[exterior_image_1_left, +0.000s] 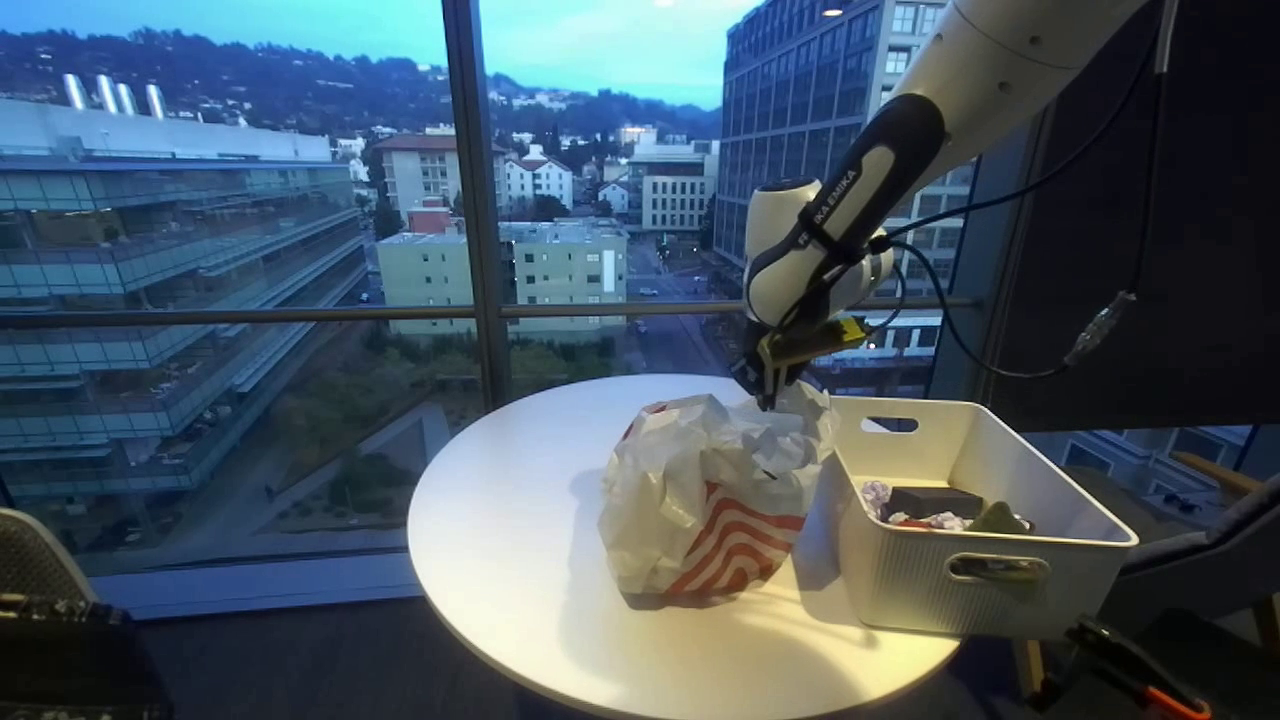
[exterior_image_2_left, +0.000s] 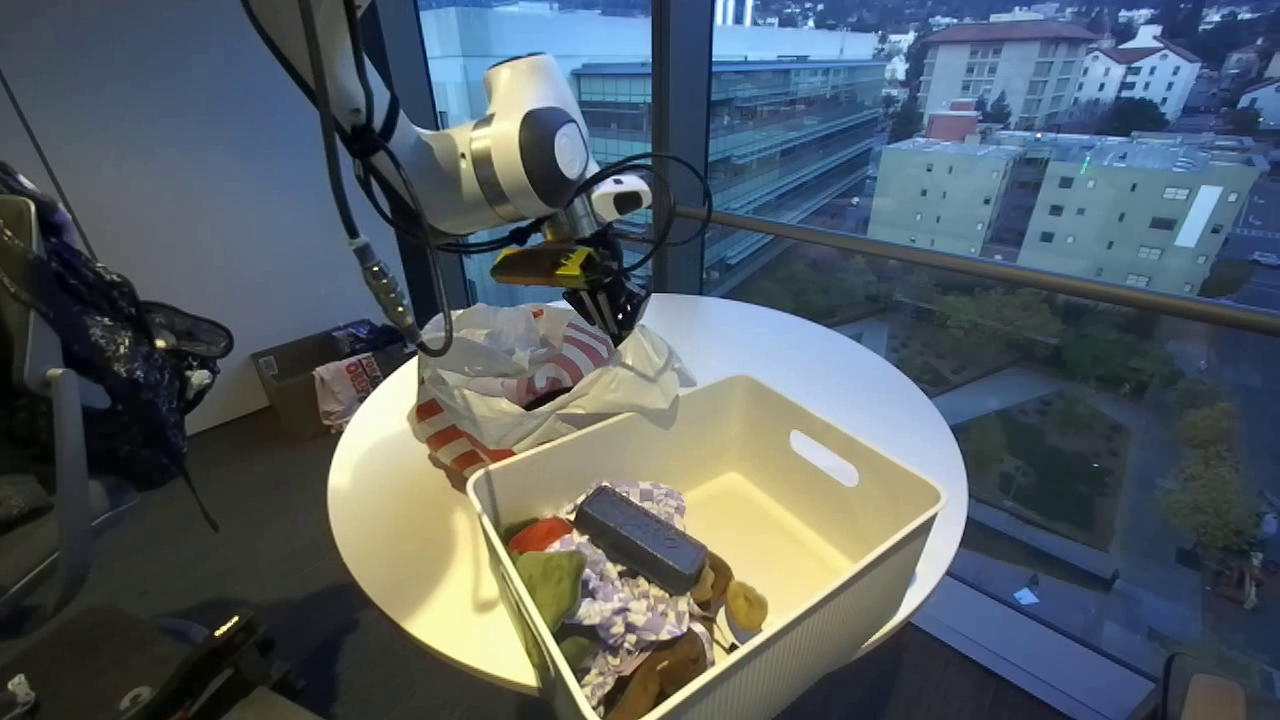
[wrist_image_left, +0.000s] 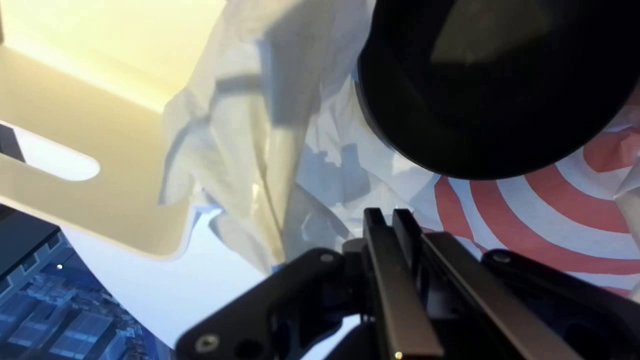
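A white plastic bag with red stripes (exterior_image_1_left: 702, 516) stands on the round table, its crumpled mouth open upward. My gripper (exterior_image_1_left: 768, 401) points down at the top of the bag, by its far rim in the second exterior view. A round black dish or pan (wrist_image_left: 480, 126) shows against the striped plastic in the wrist view, apart from the fingertips. There my gripper has its fingers close together with a narrow gap, and nothing clear shows between them. The bag hides most of what is inside it.
A white bin (exterior_image_2_left: 840, 546) stands against the bag at the table's edge. It holds a dark block (exterior_image_2_left: 639, 540), patterned cloth (exterior_image_2_left: 624, 612) and several soft toys; its far side is empty. The white tabletop (exterior_image_1_left: 510, 504) is clear on the left.
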